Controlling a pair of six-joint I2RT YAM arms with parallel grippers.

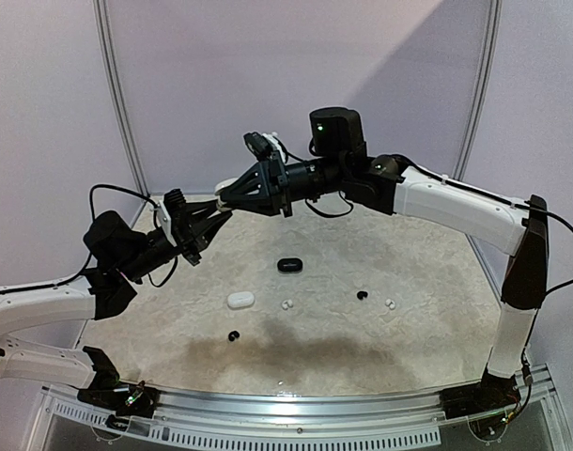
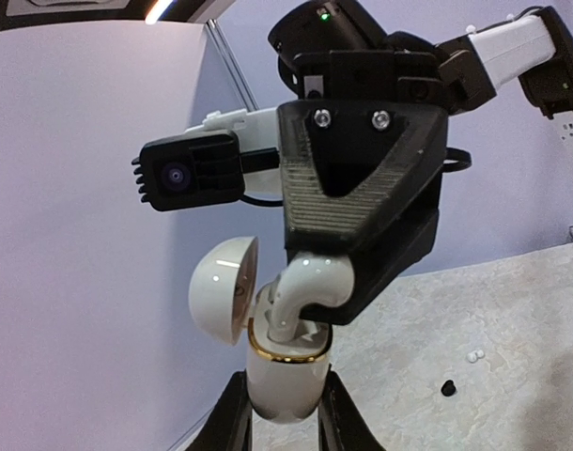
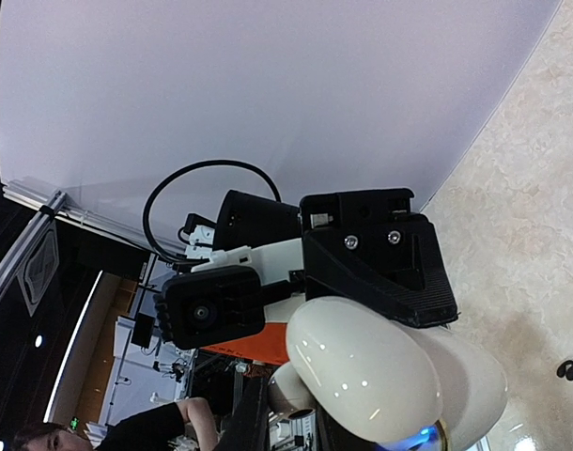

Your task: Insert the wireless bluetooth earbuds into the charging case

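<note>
A white charging case (image 2: pixel 286 371) with gold rim and raised lid (image 2: pixel 221 287) is held upright in the air by my left gripper (image 1: pixel 221 211), which is shut on it. My right gripper (image 1: pixel 232 199) is shut on a white earbud (image 2: pixel 315 280), whose stem points down into the case's opening; how deep it sits is hard to tell. In the right wrist view the open lid (image 3: pixel 362 366) covers much of the earbud, and a blue light shows at the case.
On the marble table (image 1: pixel 418 348) lie a black case (image 1: pixel 289 265), a white case (image 1: pixel 240 300), white earbuds (image 1: pixel 287 304) (image 2: pixel 474 356) and black earbuds (image 1: pixel 362 295). The panelled walls enclose the table; its middle front is mostly clear.
</note>
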